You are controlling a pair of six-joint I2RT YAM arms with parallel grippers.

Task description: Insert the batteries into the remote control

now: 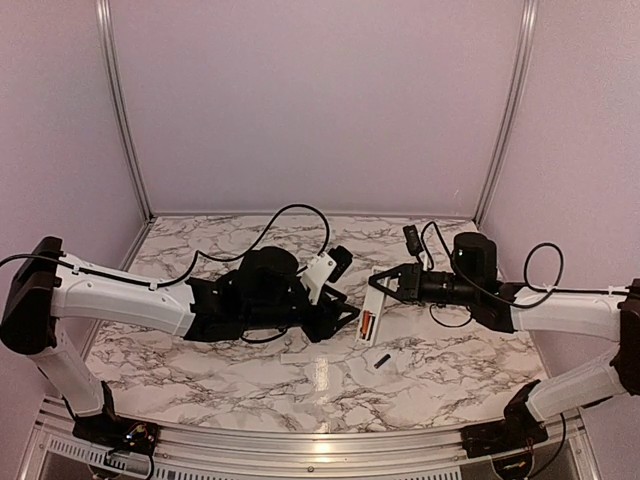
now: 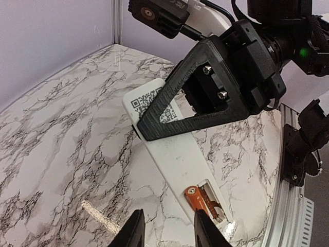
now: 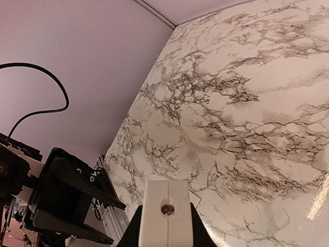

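My right gripper (image 1: pixel 385 282) is shut on the white remote control (image 2: pixel 177 162) (image 3: pixel 165 231), holding it by its upper end over the table. In the left wrist view an orange battery (image 2: pixel 198 201) sits in the open compartment at the remote's lower end, beside a hollow slot area. A loose dark battery (image 1: pixel 382 361) lies on the table just below the remote in the top view. My left gripper is open, its fingers apart with nothing between them, just to the left of the remote's lower end.
The marble table (image 1: pixel 200 385) is mostly clear. A thin pale item (image 1: pixel 297 358) lies on it below the left gripper. Metal rails run along the front edge, and walls close in the sides and back.
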